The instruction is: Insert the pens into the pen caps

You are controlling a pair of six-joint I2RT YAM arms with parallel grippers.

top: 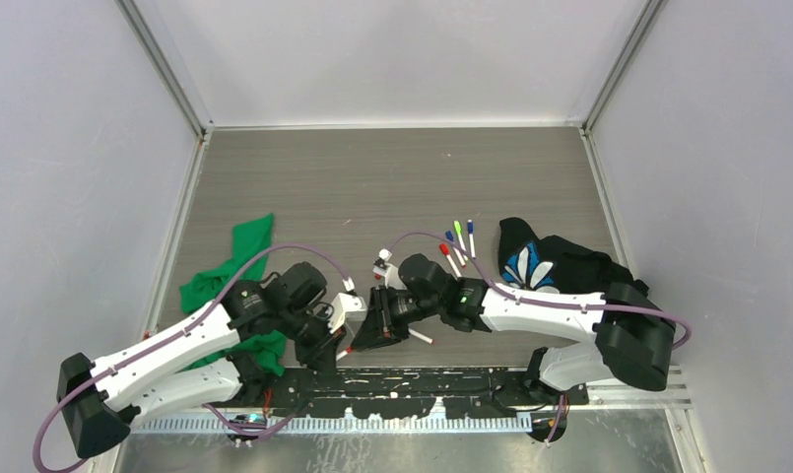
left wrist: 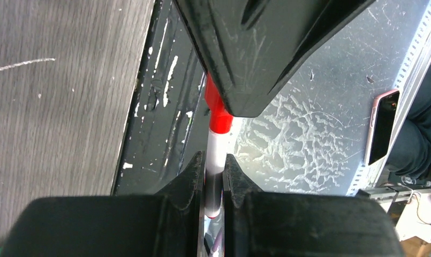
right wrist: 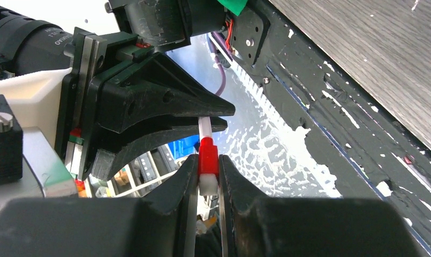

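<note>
My left gripper is shut on a white pen barrel that runs into a red cap. My right gripper is shut on that red piece, with the white barrel extending from it into the left gripper. The two grippers face each other low over the table's front edge. In the top view several loose pens and caps lie to the right of centre, and another pen lies near the right gripper.
A green cloth lies on the left and a black cloth on the right. The back of the table is clear. A dark metal strip runs along the front edge.
</note>
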